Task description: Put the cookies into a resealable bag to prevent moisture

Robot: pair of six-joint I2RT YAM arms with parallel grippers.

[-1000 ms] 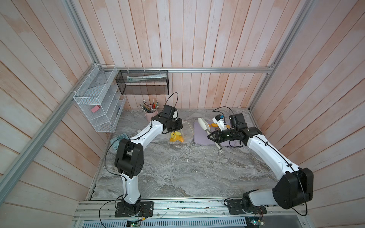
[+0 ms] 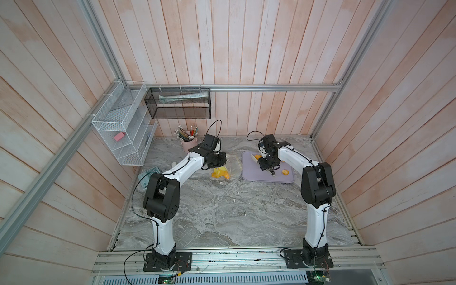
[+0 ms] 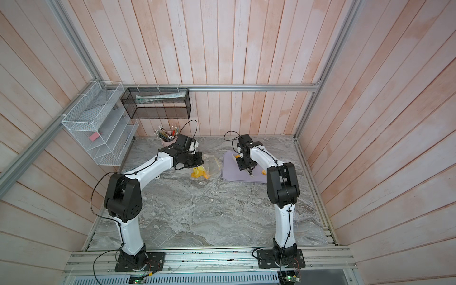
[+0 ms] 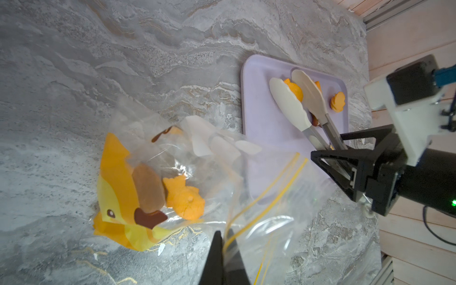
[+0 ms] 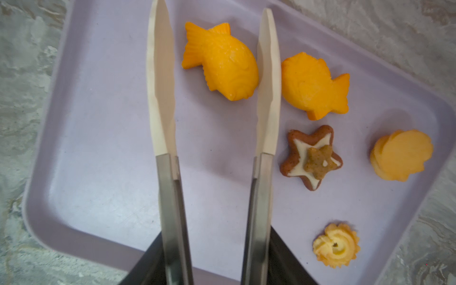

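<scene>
A clear resealable bag (image 4: 266,190) with yellow zip lines and a printed animal face lies on the table. An orange fish-shaped cookie (image 4: 185,199) shows through its film. My left gripper is shut on the bag's edge. My right gripper is around the handles of the white-tipped tongs (image 5: 161,95), whose arms stand apart over the lilac tray (image 5: 99,209). Between the tong arms lies an orange fish cookie (image 5: 228,61), its head close to the right arm. Just outside that arm are a second fish cookie (image 5: 311,85) and a star cookie (image 5: 311,159).
A scalloped orange cookie (image 5: 401,154) and a round swirled cookie (image 5: 336,244) lie on the tray's right side. Behind the left arm stands a pink cup of pencils (image 2: 188,140). The marble table (image 2: 237,213) is free in front of the bag and tray.
My right arm has swung left and in over the tray, with the tongs moving from above it down around a fish cookie. My left arm and the bag have hardly moved.
</scene>
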